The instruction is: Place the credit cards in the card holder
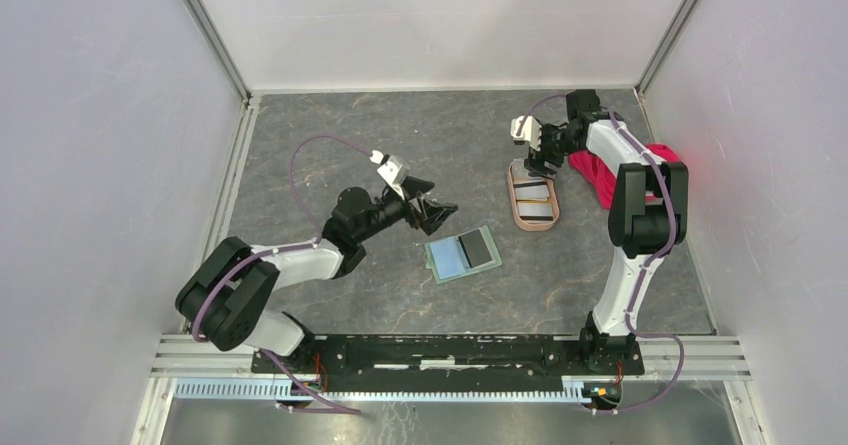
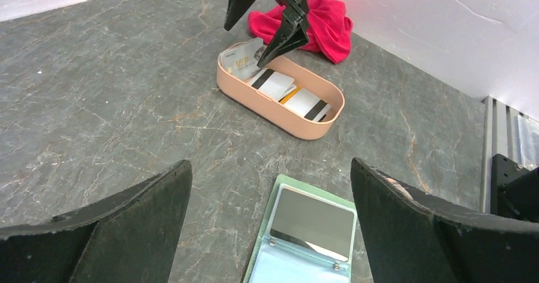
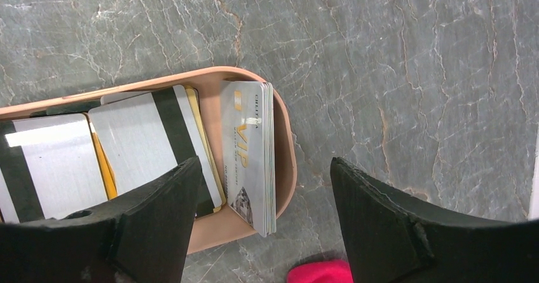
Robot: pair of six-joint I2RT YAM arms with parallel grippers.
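Observation:
A peach tray (image 2: 270, 108) holds the cards. White cards with dark stripes (image 3: 136, 130) lie flat in it, while a stack of grey VIP cards (image 3: 245, 143) stands on edge by its far end wall. Above that end is my right gripper (image 1: 541, 170), its fingers apart on either side of the VIP stack with clear space from it in the right wrist view. The green-edged card holder (image 2: 276, 197) lies open, with a dark panel and a light-blue panel. My left gripper (image 1: 441, 201) is open and empty just behind and left of the holder.
A crumpled red cloth (image 2: 327, 25) lies right of the tray, close to the right arm. Grey marbled tabletop (image 1: 400, 135) is clear to the left and behind. White walls enclose the table.

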